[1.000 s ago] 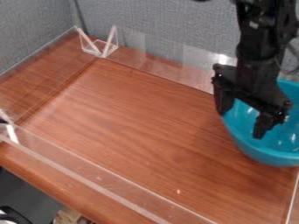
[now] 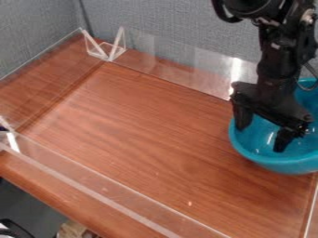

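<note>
My black gripper [image 2: 261, 132] hangs at the right of the view, its fingers open and reaching down inside a large blue bowl [image 2: 285, 163] that sits on the wooden table [image 2: 125, 139]. Whether anything lies in the bowl between the fingers cannot be made out; the bowl's back part is hidden behind the arm.
Clear plastic walls edge the table at the back, left and front. A white bracket [image 2: 104, 48] stands at the back-left corner. The middle and left of the table are bare.
The arm and gripper have shifted slightly over the past second, sinking a little and moving within the bowl area.
</note>
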